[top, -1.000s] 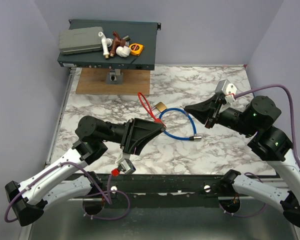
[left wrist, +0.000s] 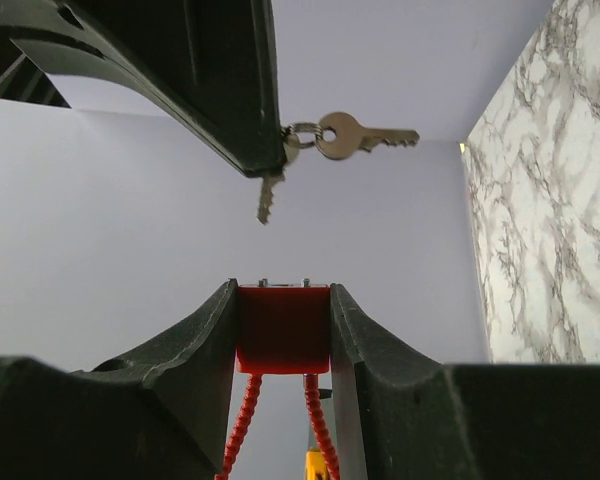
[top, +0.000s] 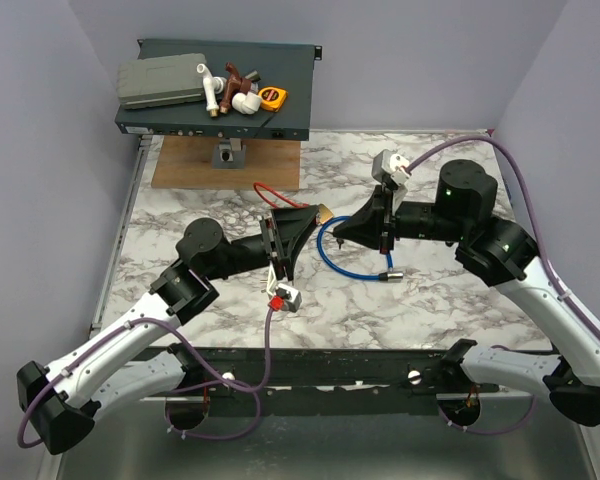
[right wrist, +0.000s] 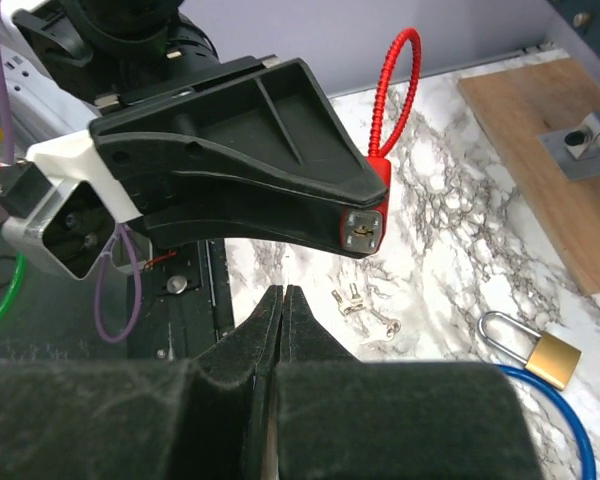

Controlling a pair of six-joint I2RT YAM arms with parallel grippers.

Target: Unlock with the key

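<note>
My left gripper (top: 310, 218) is shut on a red lock body with a red cable loop (right wrist: 398, 70); the lock's keyhole face shows in the right wrist view (right wrist: 363, 230). My right gripper (top: 340, 234) is shut, facing it from the right. In the left wrist view, keys (left wrist: 345, 135) on a ring hang at the tip of my right gripper's dark fingers. A brass padlock (right wrist: 553, 358) lies on the marble top beside more small keys (right wrist: 350, 305).
A blue cable (top: 352, 273) lies in a loop on the marble (top: 440, 300). Behind stand a wooden board (top: 180, 170) and a raised dark shelf (top: 160, 120) holding a case, fittings and a tape measure.
My left gripper has moved up in the top view and turned, carrying the red lock. My right gripper has moved leftward, closer to it.
</note>
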